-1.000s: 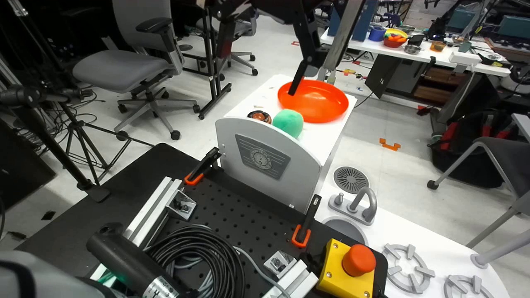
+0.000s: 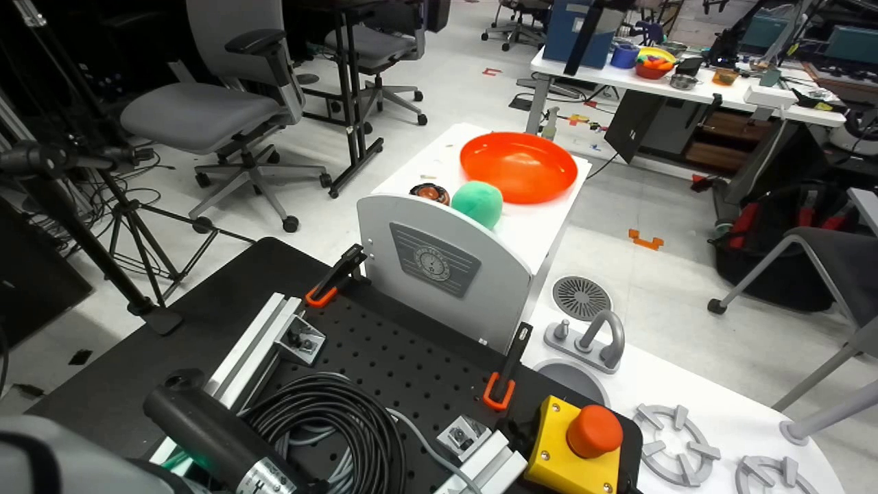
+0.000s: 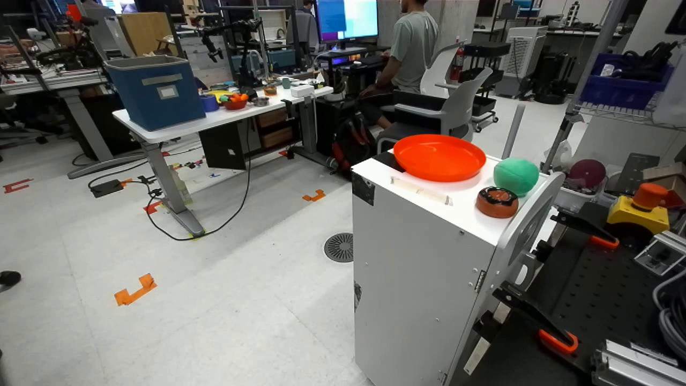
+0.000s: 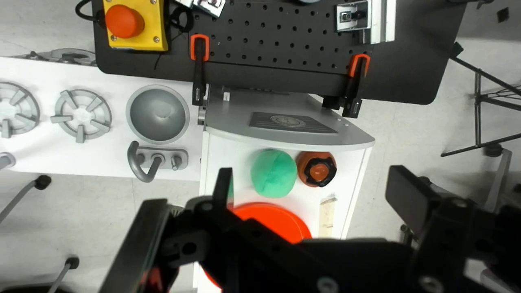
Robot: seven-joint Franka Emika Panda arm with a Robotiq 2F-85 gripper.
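My gripper stands wide open in the wrist view, high above the white stand, with nothing between its fingers. Below it a green ball rests on the stand top. Beside the ball sits a round brown item with a black-patterned top. A shallow orange-red plate lies on the same surface, partly covered by the gripper in the wrist view. Exterior view 2 shows the plate empty, with the ball and brown item outside it. Only a dark piece of the gripper crosses the top of exterior view 1.
A grey curved panel closes off the stand's edge beside the black pegboard table. Clamps grip that table's edge. A toy sink with a faucet and stove rings flank the stand.
In exterior view 1 the gripper has risen away from above the plate, nearly out of the picture. The ball, brown item and plate stay where they were.
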